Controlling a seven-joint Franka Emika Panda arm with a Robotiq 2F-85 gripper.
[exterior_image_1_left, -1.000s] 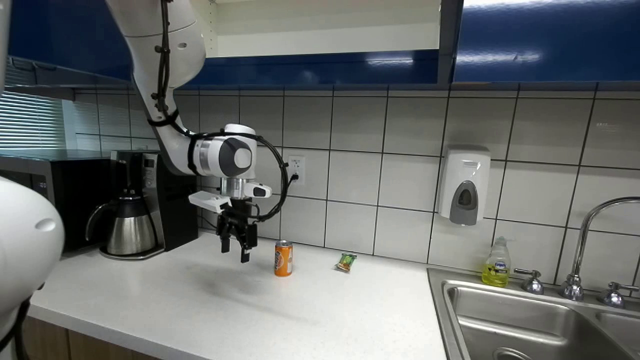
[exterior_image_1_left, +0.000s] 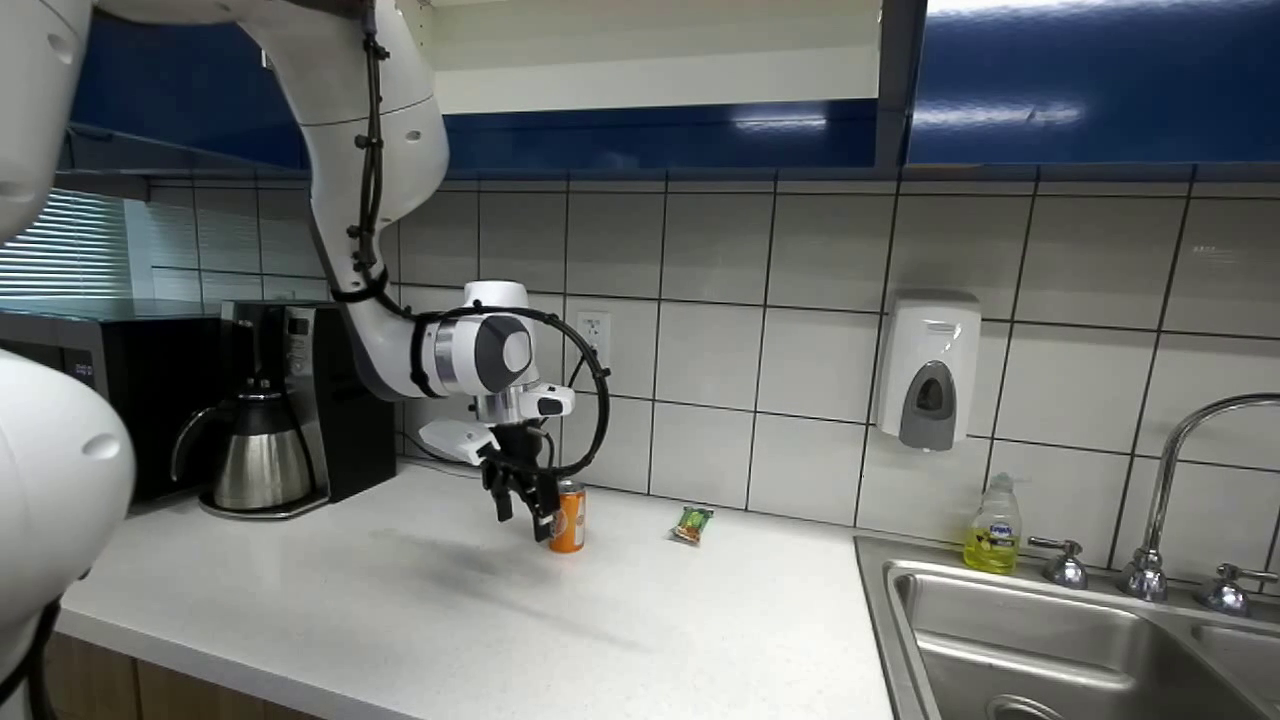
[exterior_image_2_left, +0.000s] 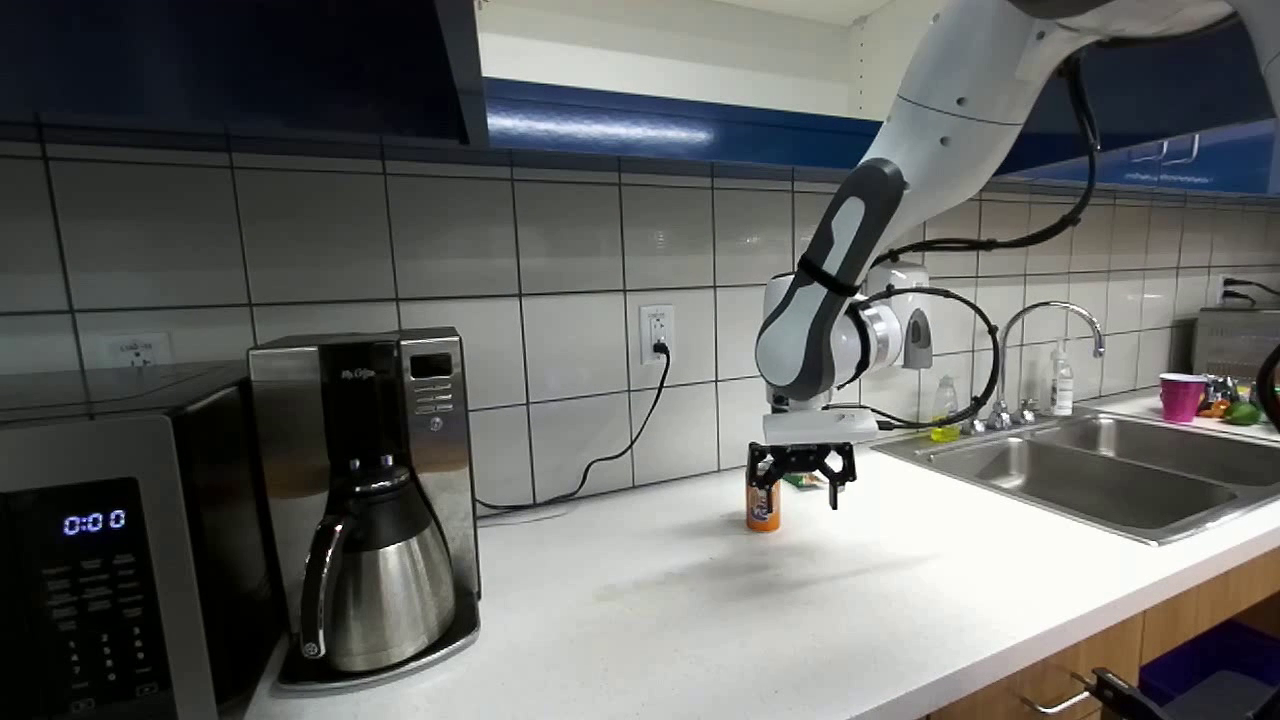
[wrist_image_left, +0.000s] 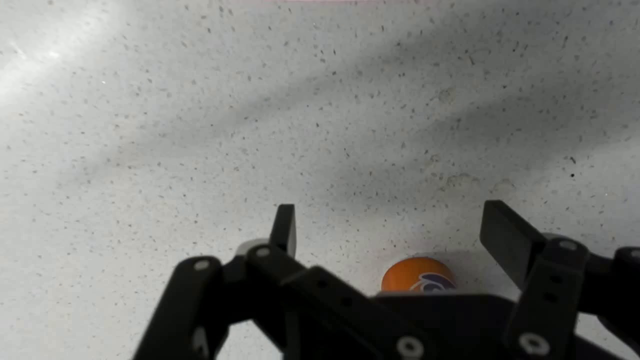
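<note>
An orange can (exterior_image_1_left: 571, 524) stands upright on the white counter (exterior_image_1_left: 720, 612). My gripper (exterior_image_1_left: 522, 516) hangs pointing down close to it, open, and overlaps the can's left edge in exterior view 1. In exterior view 2 the gripper's left side covers the upper part of the can (exterior_image_2_left: 763, 516). From the wrist, the can (wrist_image_left: 417, 274) shows only partly, low in the frame behind the black gripper body, while bare counter fills the space between the spread fingertips. Whether gripper and can touch, I cannot tell.
A small green packet (exterior_image_1_left: 691, 524) lies right of the can near the tiled wall. The coffee maker (exterior_image_2_left: 372, 516) and microwave (exterior_image_2_left: 108, 552) stand to the left; the sink (exterior_image_1_left: 1056, 648) and soap bottle (exterior_image_1_left: 993, 528) are to the right. The counter's front is clear.
My gripper has moved right and slightly down, from left of the can to overlapping it in exterior view 1. The can and packet have stayed in place.
</note>
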